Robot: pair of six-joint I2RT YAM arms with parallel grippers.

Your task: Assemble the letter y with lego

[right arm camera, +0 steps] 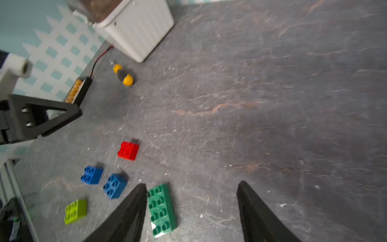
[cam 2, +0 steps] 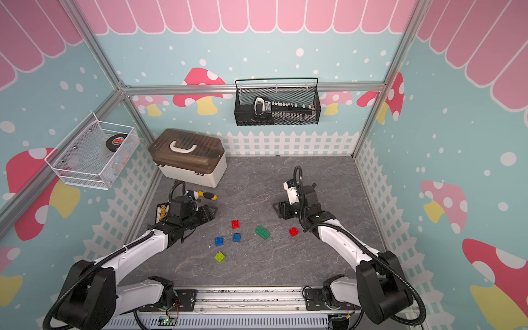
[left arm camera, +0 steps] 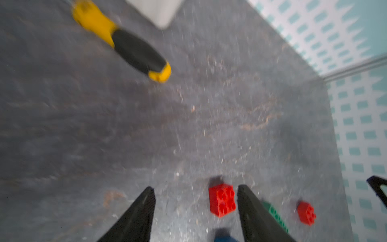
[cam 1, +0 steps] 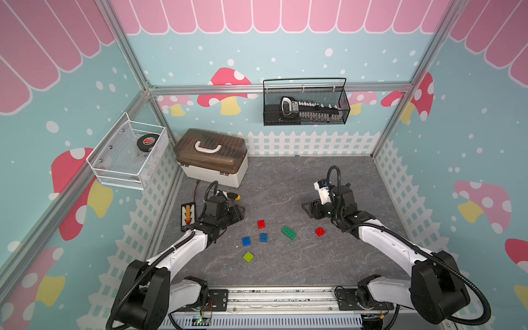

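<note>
Loose bricks lie apart on the grey table: a red one (cam 1: 261, 224), two blue ones (cam 1: 246, 241), a lime one (cam 1: 248, 256), a long green one (cam 1: 288, 232) and a second red one (cam 1: 320, 232). My left gripper hovers up and left of the nearer red brick, fingers spread and empty. That red brick (left arm camera: 222, 199) shows beyond the gap in the left wrist view. Over the table right of the green brick (right arm camera: 162, 209), my right gripper is also open with nothing between its fingers.
A brown-lidded toolbox (cam 1: 211, 156) stands at the back left, with a yellow-black screwdriver (cam 2: 206, 195) in front of it. A small black tray (cam 1: 188, 216) lies left of the left arm. The back middle of the table is clear.
</note>
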